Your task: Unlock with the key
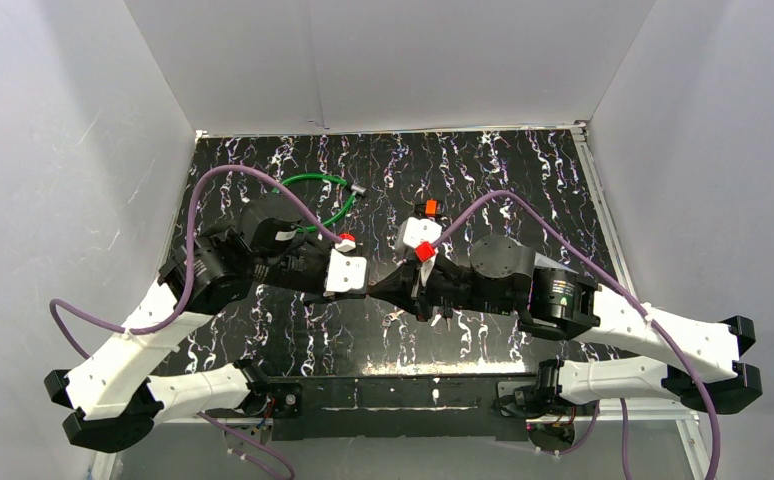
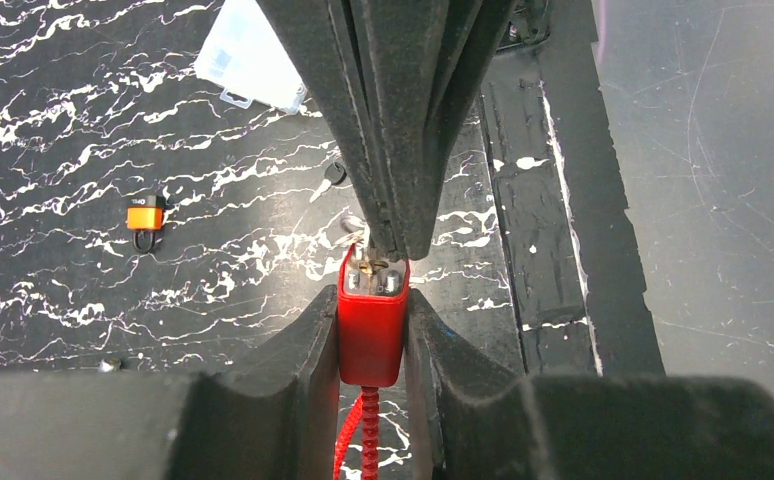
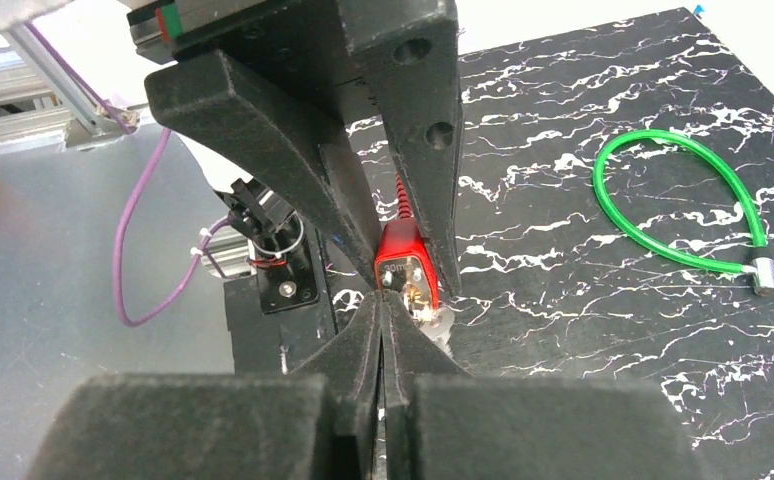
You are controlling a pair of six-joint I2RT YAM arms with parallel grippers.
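A red padlock (image 2: 371, 330) is clamped between the fingers of my left gripper, its keyhole face toward the other arm. A brass key part (image 3: 424, 314) shows at that face, with a silver, rounded piece (image 3: 441, 326) beside it, probably the key's bow. My right gripper is shut with its tips close against the keyhole face. No key shows between its fingers; the silver piece appears beside them. Whether they touch it, I cannot tell. In the top view, the left gripper (image 1: 361, 290) and right gripper (image 1: 375, 290) meet tip to tip above the table.
On the dark marbled table lie an orange padlock (image 2: 145, 218), a black-headed key (image 2: 334, 174), a clear plastic box (image 2: 250, 55) and a green cable lock (image 3: 678, 200). The table's far right part is clear.
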